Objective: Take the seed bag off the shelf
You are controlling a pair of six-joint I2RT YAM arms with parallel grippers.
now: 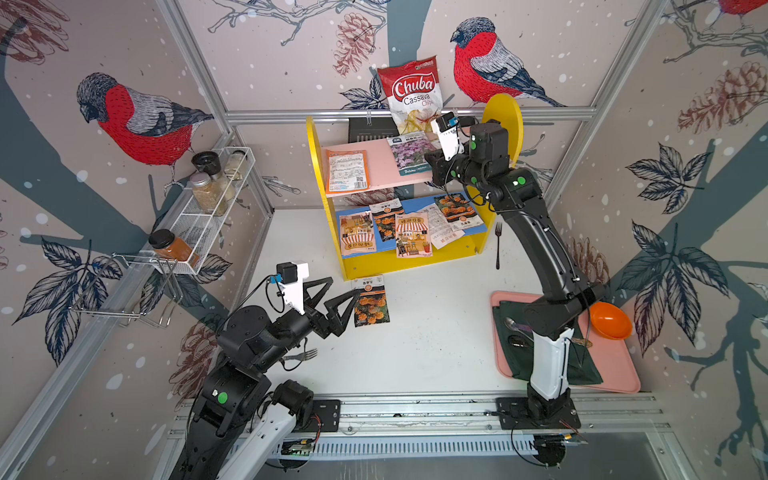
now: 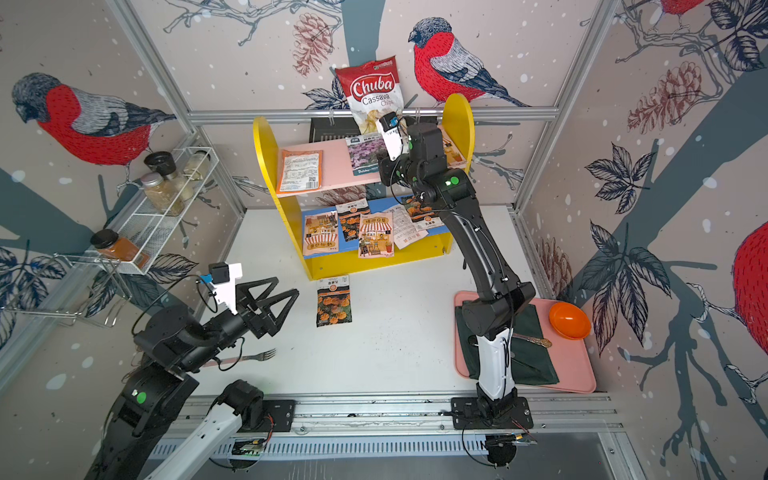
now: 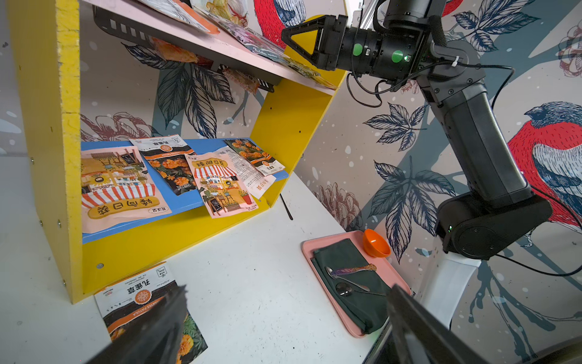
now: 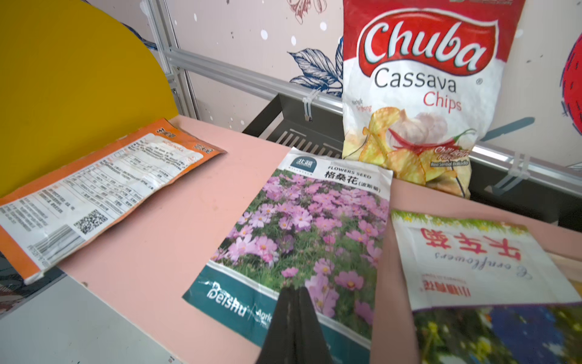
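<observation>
On the pink upper shelf (image 4: 175, 200) lies a pink-flower seed bag (image 4: 315, 230), flat in the middle. My right gripper is over its lower part, fingers together, with nothing visible between them; whether they touch the bag I cannot tell. An orange-and-white seed bag (image 1: 347, 172) rests at the shelf's left end, and a cornflower seed bag (image 4: 485, 261) at its right. My left gripper (image 1: 342, 306) stands open and empty above the table. Just past it a marigold seed bag (image 3: 151, 309) lies on the table before the shelf.
Several more seed bags (image 3: 221, 182) cover the blue lower shelf (image 3: 182, 212). A red chips bag (image 1: 412, 94) leans behind the upper shelf. At right stands a pink tray (image 1: 620, 368) with an orange bowl (image 1: 610, 320). The table's middle (image 1: 440, 320) is clear.
</observation>
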